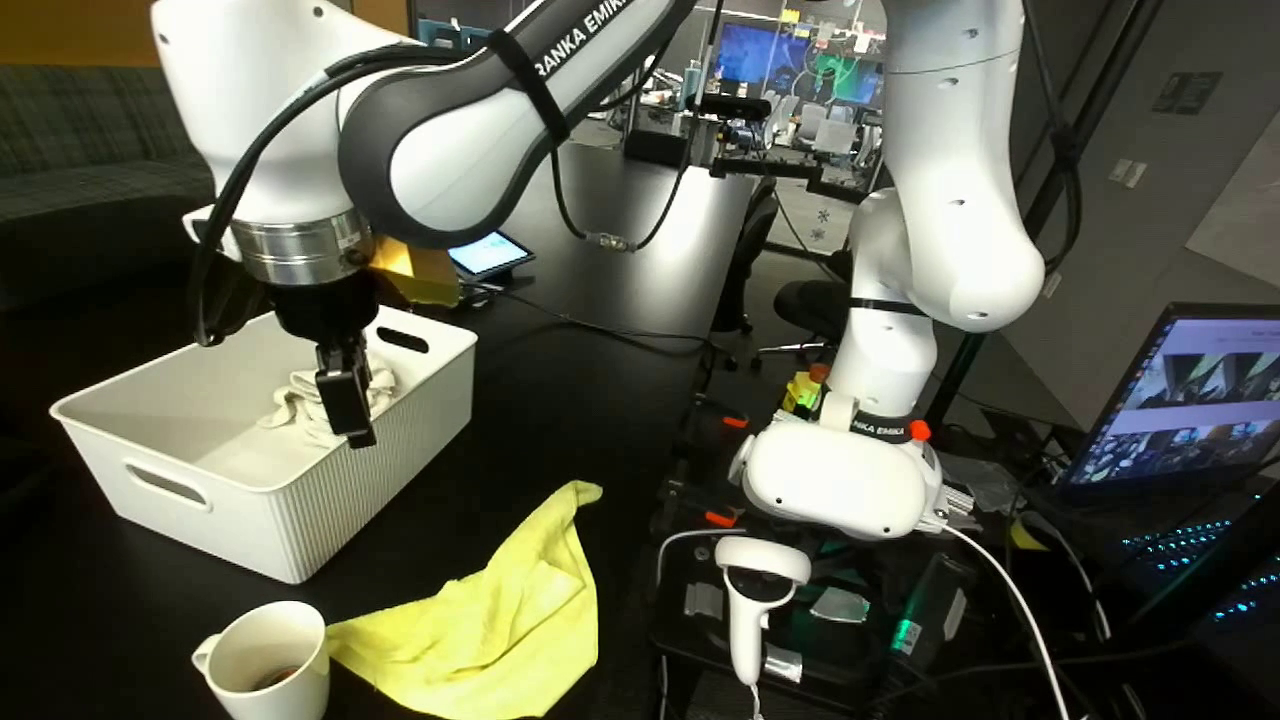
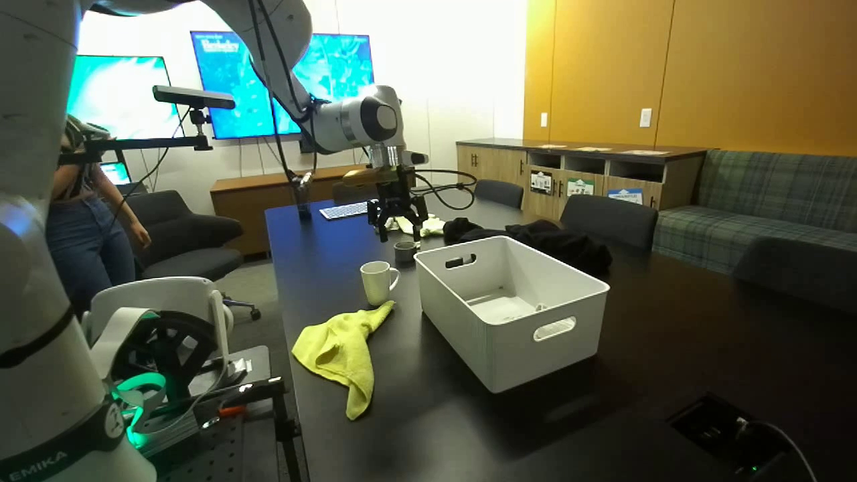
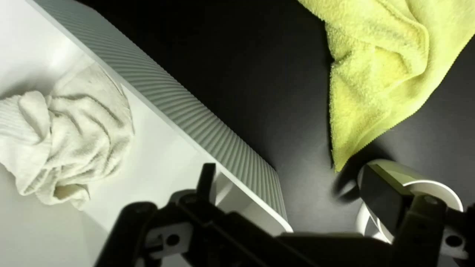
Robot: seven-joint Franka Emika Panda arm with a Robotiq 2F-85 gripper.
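Observation:
My gripper (image 1: 348,408) points down at the near long wall of the white box (image 1: 120,408), high above the table. In the wrist view its fingers (image 3: 207,182) are spread wide, with nothing held between them. One finger is over the box's corner and the other covers part of the white mug (image 3: 438,191). The mug (image 1: 266,648) stands upright on the table with something dark inside. Beside it lies a crumpled yellow cloth (image 1: 504,612). A cream cloth (image 3: 84,133) rests bunched inside the box.
In exterior view 2, a small dark cup (image 2: 404,252), a pale cloth (image 2: 430,225), a keyboard (image 2: 345,210) and black fabric (image 2: 554,241) lie beyond the box and mug. Bare black table (image 1: 540,408) extends beside the box.

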